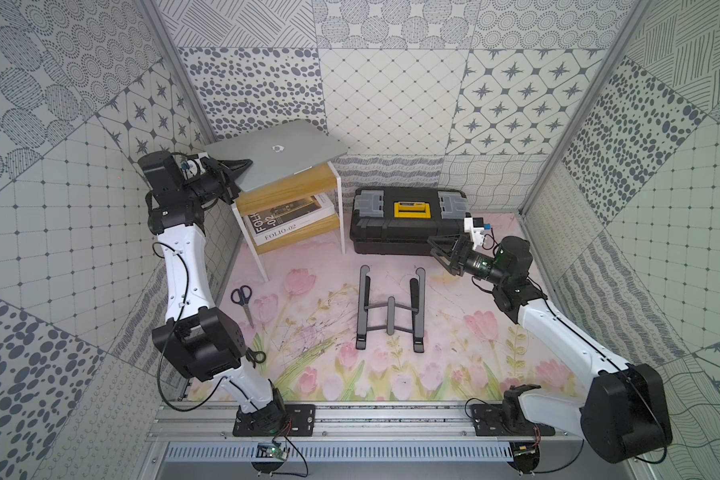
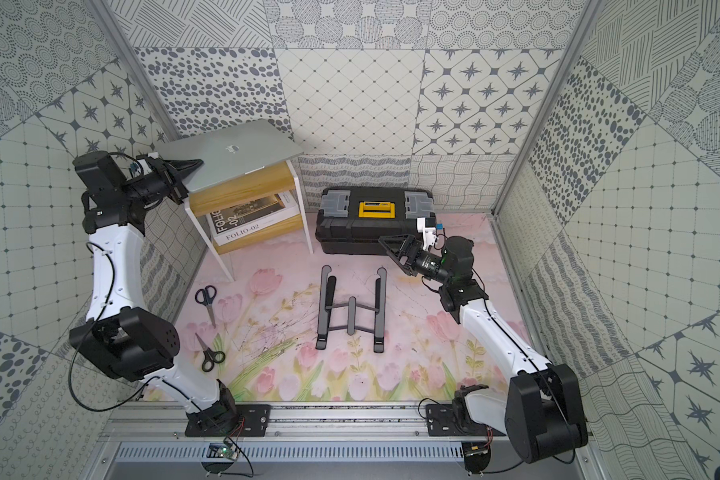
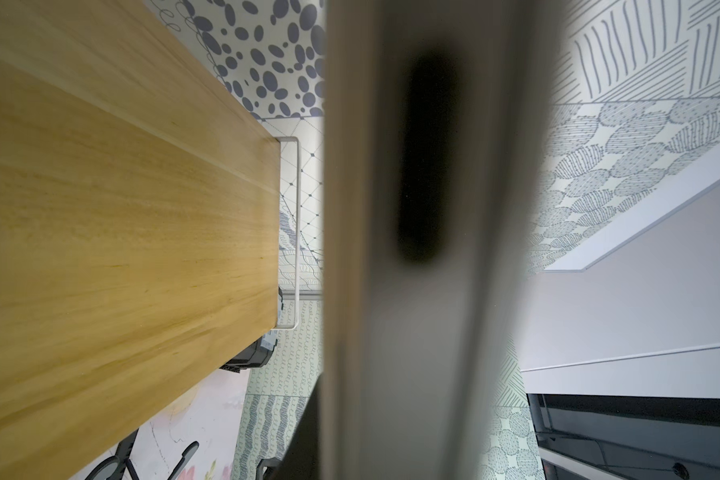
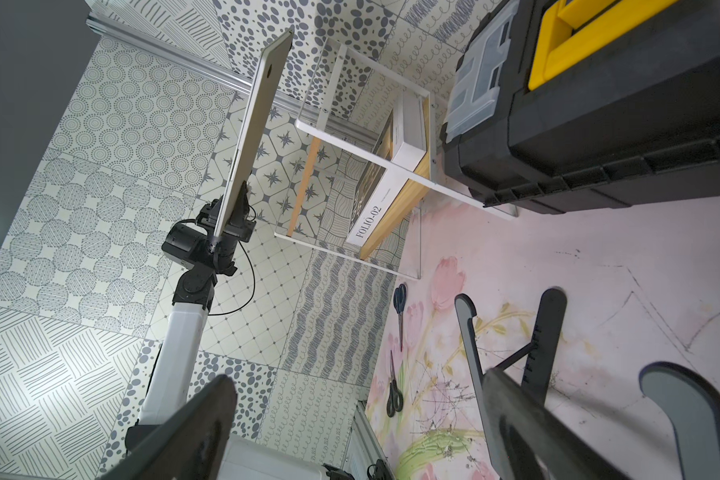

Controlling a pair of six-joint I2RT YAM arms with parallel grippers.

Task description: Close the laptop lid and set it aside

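Note:
The closed grey laptop (image 1: 284, 148) hangs above the top board of the small wooden shelf (image 1: 288, 188). A gap between laptop and shelf shows in the right wrist view, where the laptop (image 4: 252, 132) is seen edge-on. My left gripper (image 1: 244, 177) is shut on its near left corner. In the left wrist view the laptop's edge (image 3: 424, 336) fills the middle, blurred, and hides the fingertips. My right gripper (image 1: 440, 252) stands open and empty in front of the toolbox. On the pink floral table, the grey laptop stand (image 1: 390, 312) is bare.
A black toolbox (image 1: 408, 220) with a yellow handle stands right of the shelf. Books (image 1: 292, 220) lie on the shelf's lower board. Two pairs of scissors (image 2: 206, 296) lie at the table's left. Free table surface surrounds the stand.

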